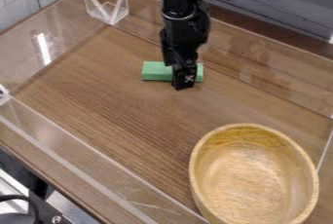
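Observation:
The black gripper (pixel 181 70) hangs from the top centre of the view, low over a green block (pixel 156 71) on the wooden table (pixel 117 121). Its fingers overlap the right part of the block, hiding some of it. The detail of the fingertips is dark and small, but they look apart, around or just in front of the block; whether they touch it I cannot tell.
A large tan oval bowl (pixel 254 184) sits at the lower right. A clear V-shaped plastic piece (pixel 107 6) stands at the upper left. The table is clear to the left and below the block.

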